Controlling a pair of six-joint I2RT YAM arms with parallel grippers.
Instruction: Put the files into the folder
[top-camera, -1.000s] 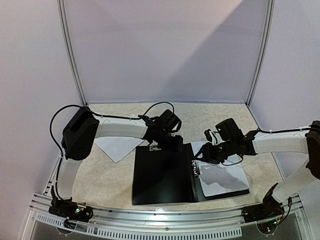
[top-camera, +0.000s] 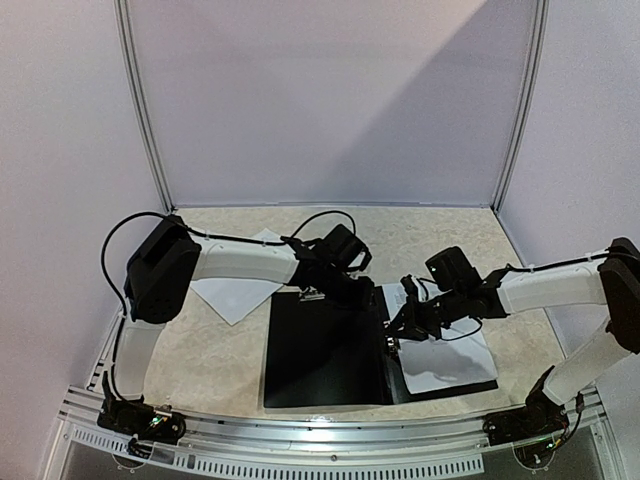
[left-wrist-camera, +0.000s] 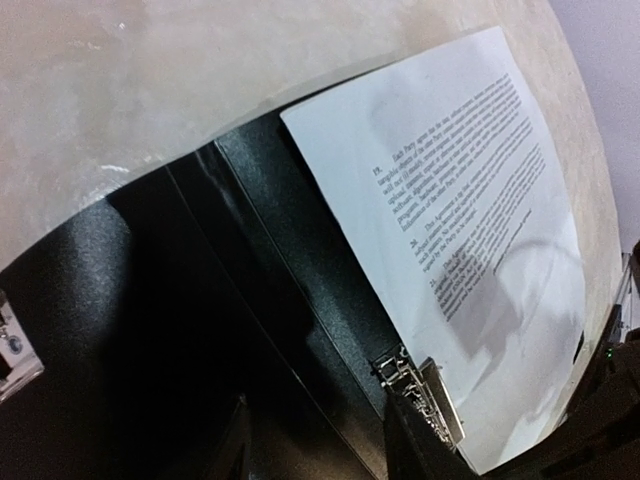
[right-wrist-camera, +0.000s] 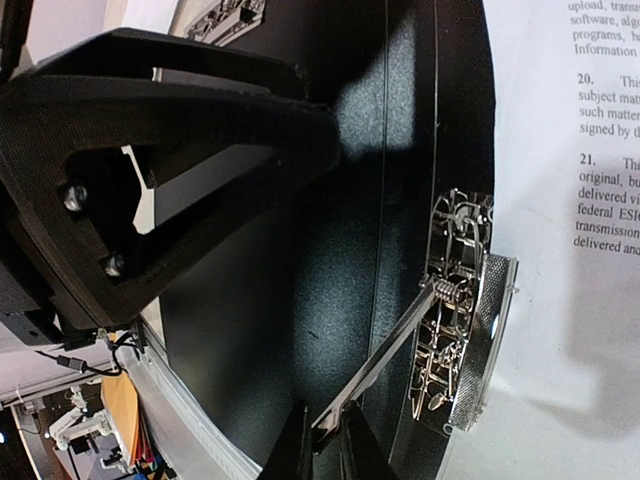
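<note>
The black folder (top-camera: 320, 355) lies open, with printed sheets (top-camera: 445, 365) on its right side beside a metal clip mechanism (left-wrist-camera: 420, 395). My right gripper is at the clip's long metal lever (right-wrist-camera: 390, 345), its fingertips around the lever's end; how firmly they close is unclear. My left gripper hovers over the folder's middle near its top, fingers apart with nothing visible between them. Another white sheet (top-camera: 230, 295) lies on the table at the back left, partly under the left arm.
A second metal clip (left-wrist-camera: 15, 355) is on the folder's left half. Walls (top-camera: 330, 100) enclose the table at back and sides. Bare table shows behind the folder and at the left.
My left gripper has moved slightly right. My right gripper has moved slightly left and toward the front, onto the clip area. The sheets look unchanged.
</note>
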